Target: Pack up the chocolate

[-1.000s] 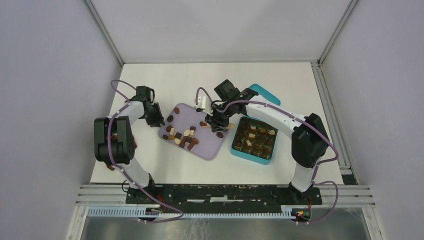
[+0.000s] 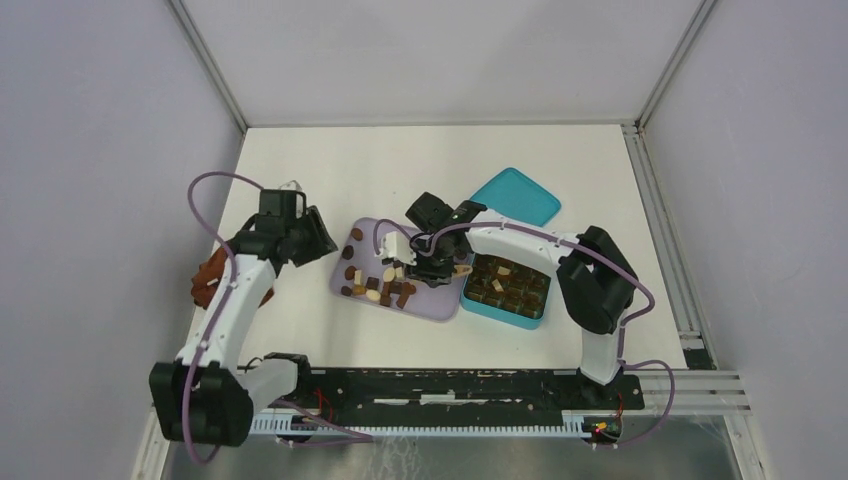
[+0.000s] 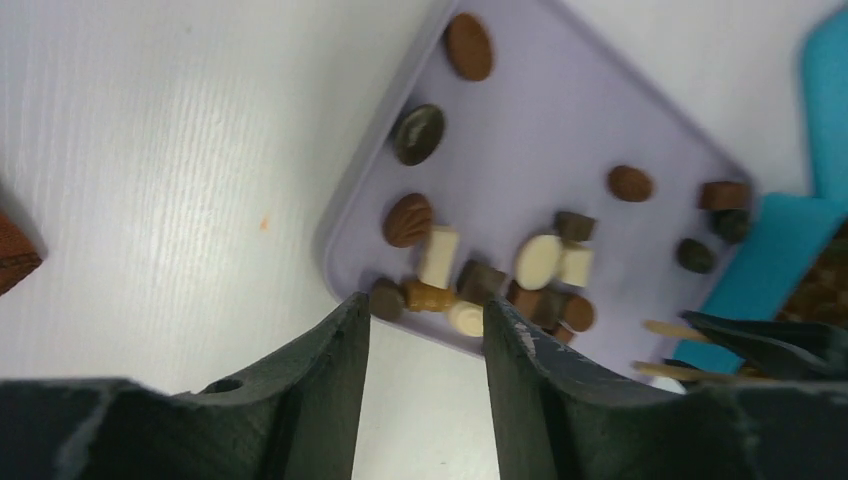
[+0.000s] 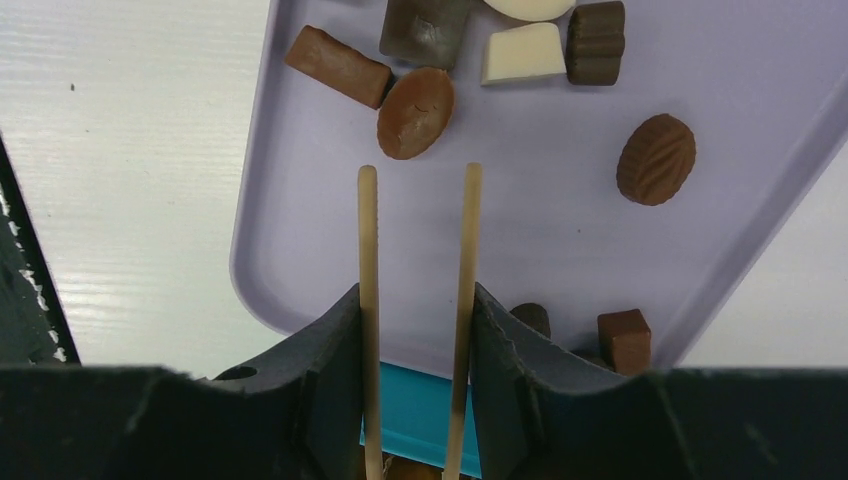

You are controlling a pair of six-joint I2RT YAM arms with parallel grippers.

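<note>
A lilac tray (image 2: 430, 305) lies mid-table, holding several loose chocolates (image 2: 387, 290), dark, milk and white, mostly along its front and left sides. To its right stands the teal box (image 2: 502, 316) with a brown compartment insert; a few compartments show pieces. My right gripper is over the tray, its two thin wooden tips (image 4: 367, 230) apart with only bare tray showing between them. An oval milk chocolate (image 4: 415, 113) lies just ahead of those tips. My left gripper is open, left of the tray in the top view, with nothing held.
A teal lid (image 2: 520, 195) lies behind the box. At the left table edge, a brown object (image 2: 208, 280) is partly covered by the left arm. Bare white table (image 2: 330, 165) extends behind the tray and along the front.
The tray has shifted slightly right over the last second. My left gripper has since drawn away from its left edge, the arm rising. My right gripper has moved left and frontward over the tray.
</note>
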